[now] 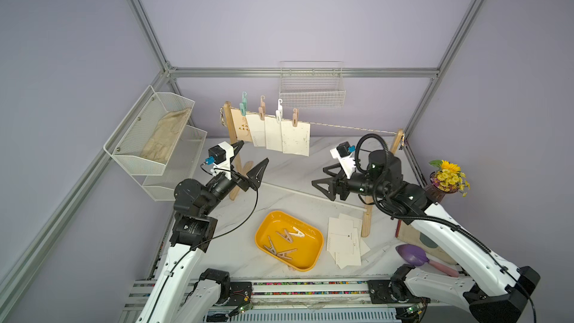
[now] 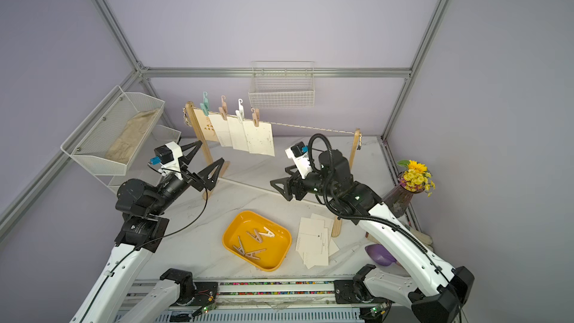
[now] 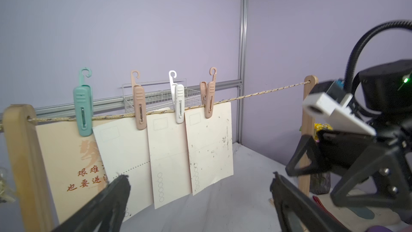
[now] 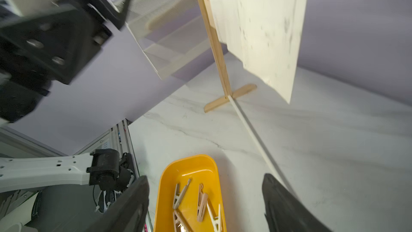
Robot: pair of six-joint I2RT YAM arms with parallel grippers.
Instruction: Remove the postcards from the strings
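Note:
Side by side on the string [image 3: 257,93] hang several postcards [image 3: 210,146], bunched toward the left post. A green clip [image 3: 83,107], a brown clip [image 3: 139,105], a white clip [image 3: 179,103] and another brown clip [image 3: 209,98] pin them. My left gripper [image 1: 251,158] is open and empty, in front of and below the cards at the left end. Open as well, the right gripper [image 1: 321,180] is in front of the string, right of the cards and lower than them, with nothing between its fingers. More postcards [image 1: 344,242] lie stacked loosely on the table.
An orange tray [image 1: 263,227] holding several clips stands in front of the string. Wooden posts [image 3: 23,163] bear the string at both ends. At the right are a flower vase [image 1: 435,191] and a purple object [image 1: 412,254]. White mesh shelves [image 1: 128,164] hang at the left.

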